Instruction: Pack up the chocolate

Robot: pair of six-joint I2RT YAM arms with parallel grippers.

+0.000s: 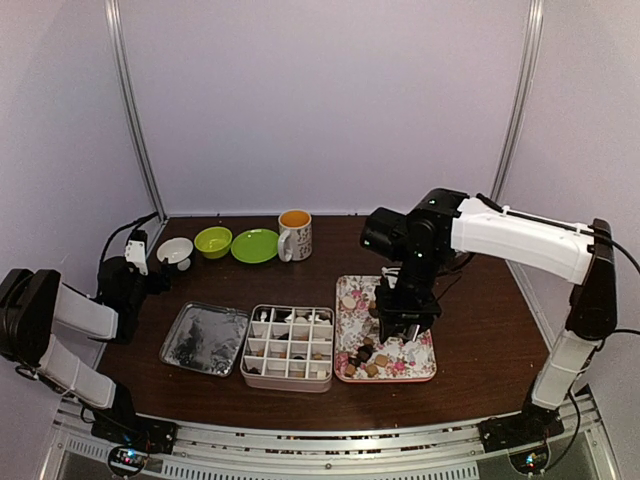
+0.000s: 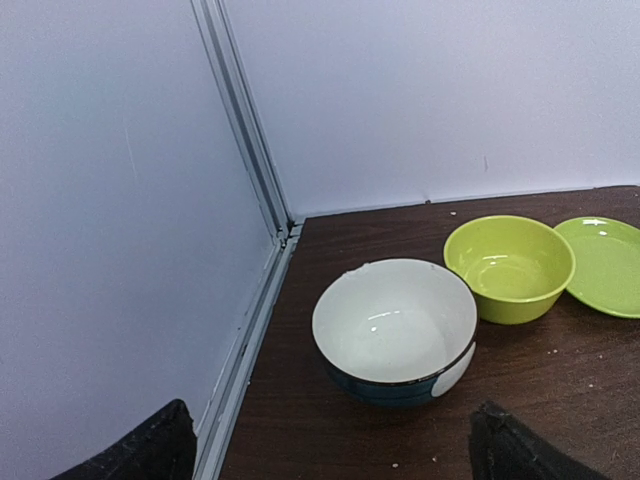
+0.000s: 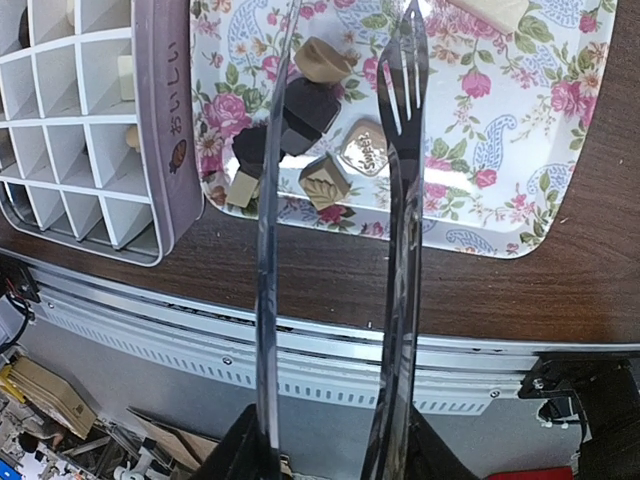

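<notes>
Chocolates lie on the floral tray (image 1: pixel 352 300): dark pieces (image 3: pixel 309 115), tan ones (image 3: pixel 323 185) and a pale bar (image 3: pixel 487 12). My right gripper, holding a pair of long tongs open over the tray, has a fork-shaped tip on one tong arm; no chocolate is visibly gripped. Left of the tray stands the divided box (image 1: pixel 287 376), several of its compartments holding pieces. My left gripper is open at the table's left, facing the bowls, with nothing between its fingers.
A metal tray (image 1: pixel 203 338) lies left of the box. Along the back stand a white bowl (image 2: pixel 394 320), a yellow-green bowl (image 2: pixel 508 262), a green plate (image 1: pixel 255 246) and a mug (image 1: pixel 295 236). The table right of the floral tray is clear.
</notes>
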